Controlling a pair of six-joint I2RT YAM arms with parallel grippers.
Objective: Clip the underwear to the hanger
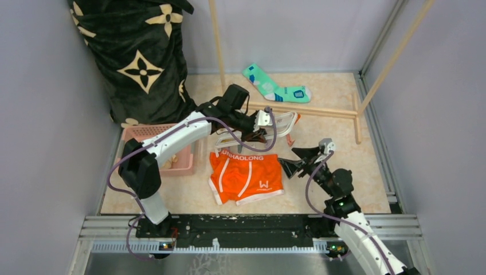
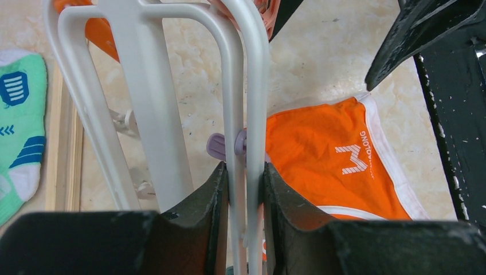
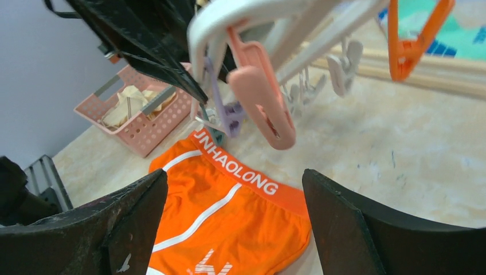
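The white hanger (image 1: 283, 122) is held over the table by my left gripper (image 1: 261, 134), whose fingers are shut around two of its bars (image 2: 255, 132) in the left wrist view. A pink clip (image 3: 263, 106) and a purple clip (image 3: 230, 118) dangle from it in the right wrist view. Flat on the table lies the orange underwear (image 1: 243, 179), its lettered waistband (image 3: 243, 172) towards the hanger. A teal clip (image 3: 216, 136) hangs by the waistband's left end; whether it grips the cloth cannot be told. My right gripper (image 1: 287, 157) stands open beside the underwear's right edge, nothing between its fingers.
Behind the hanger a green sock (image 1: 275, 89) lies past a wooden bar (image 1: 315, 111). To the left stand a pink basket (image 1: 186, 166) and a dark patterned cloth (image 1: 143, 69). The table right of the underwear, around my right arm, is mostly bare.
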